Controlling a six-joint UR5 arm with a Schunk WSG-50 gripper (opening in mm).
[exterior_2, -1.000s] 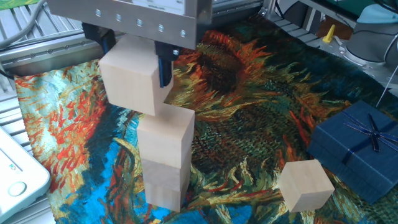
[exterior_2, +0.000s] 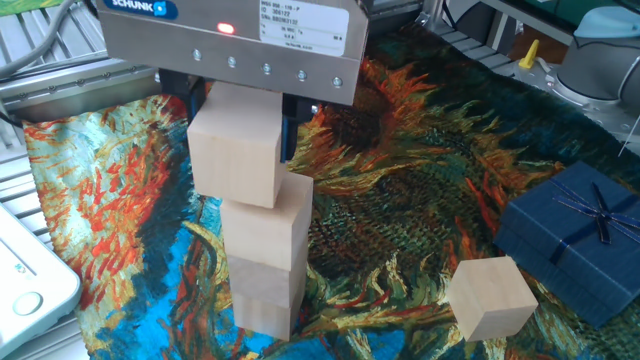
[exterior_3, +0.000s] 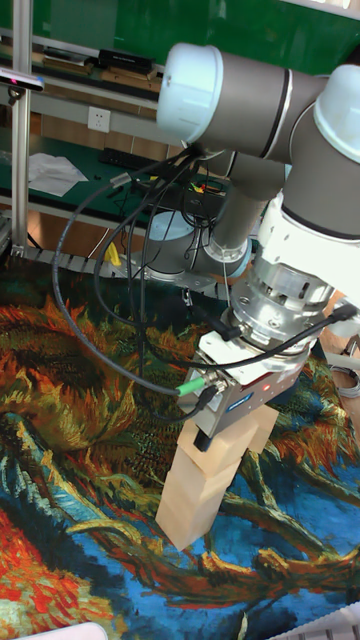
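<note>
A pale wooden block (exterior_2: 235, 165) is between the two dark fingers of my gripper (exterior_2: 240, 138), which is shut on it. Below it stands an upright stack of similar wooden blocks (exterior_2: 265, 232). The held block overlaps the stack's top in exterior view 2 and sits a little to its left; whether the two touch cannot be told. In exterior view 3 the gripper's grey body (exterior_3: 247, 403) leans over the stack (exterior_3: 190, 517), hiding part of the upper blocks.
A loose wooden block (exterior_2: 492, 298) lies on the painted cloth (exterior_2: 400, 215) right of the stack. Beyond it is a dark blue box (exterior_2: 575, 235) with a ribbon. A white device (exterior_2: 30, 280) is at the left edge. Cloth between stack and loose block is clear.
My gripper and the block in it have moved right and slightly down in exterior view 2, further over the stack. The stack, loose block and blue box have stayed put.
</note>
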